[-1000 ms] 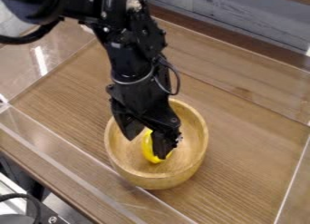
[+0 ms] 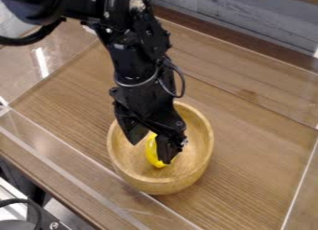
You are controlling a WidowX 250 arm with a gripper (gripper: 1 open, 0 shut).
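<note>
A tan bowl point(image 2: 181, 177) stands on the wooden table, with a yellow object point(image 2: 154, 150) lying inside it. The black gripper point(image 2: 152, 134) is lowered into the bowl from above, its dark fingers on either side of the yellow object's upper part and hiding some of it. The fingers look spread apart; whether they touch the object cannot be made out.
Bare wooden table point(image 2: 255, 113) surrounds the bowl, with free room to the right and upper left. A pale wall or ledge runs along the back right. A black cable lies at the lower left.
</note>
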